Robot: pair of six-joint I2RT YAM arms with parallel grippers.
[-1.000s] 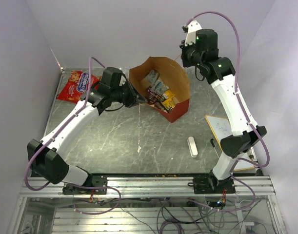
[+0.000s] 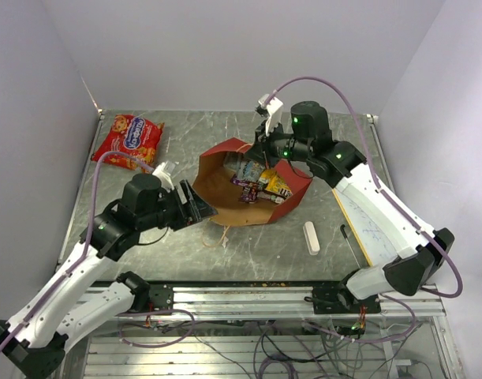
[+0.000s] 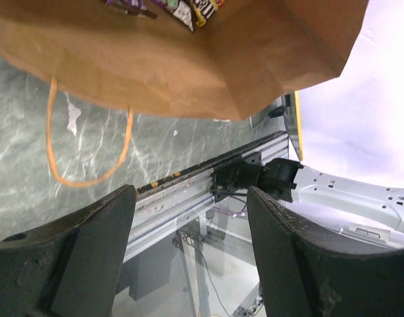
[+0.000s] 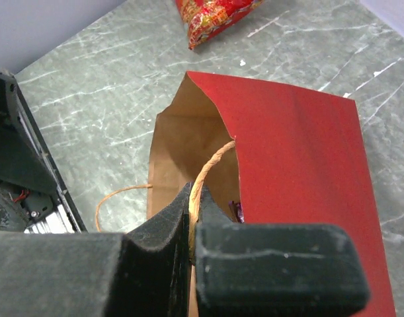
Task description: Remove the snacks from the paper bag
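The paper bag, red outside and brown inside, lies tipped with its mouth towards the near side. Several snacks are inside: grey packs, a yellow one and a purple one. At its upper side, my right gripper is shut on the bag's twisted cord handle. My left gripper stands open with nothing between its fingers, beside the bag's lower-left rim. The other cord handle hangs free, just beyond those fingers.
A red snack bag lies at the far left of the grey table. Right of the paper bag are a white oblong item, a pen and a whiteboard. The front left table area is clear.
The bag has gone from mouth up to tipped over. My right gripper came down and left with its handle. The left gripper moved nearer and slightly to the left.
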